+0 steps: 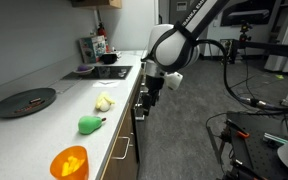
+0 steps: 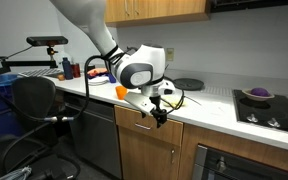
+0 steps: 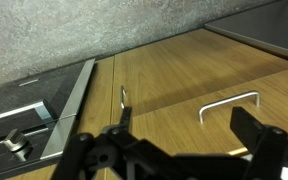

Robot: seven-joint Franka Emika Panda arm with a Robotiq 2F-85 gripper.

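My gripper stands open, its two black fingers wide apart at the bottom of the wrist view with nothing between them. Beyond it are the wooden cabinet fronts: a drawer with a silver handle (image 3: 229, 103), and a door with another handle (image 3: 122, 97) near the left finger. In exterior view 2 the gripper (image 2: 155, 115) hangs in front of the drawer row, just below the countertop (image 2: 219, 112). Exterior view 1 places the gripper (image 1: 152, 97) beside the counter's front edge, over the floor side. Part of the drawer front is hidden behind the arm in exterior view 2.
On the counter are an orange bowl (image 1: 70, 163) with yellow contents, a green item (image 1: 90, 124), a yellow item (image 1: 105, 102) and a black pan (image 1: 24, 102). A purple item (image 2: 259, 92) sits on the stove. Open floor (image 1: 184, 135) lies in front of the cabinets.
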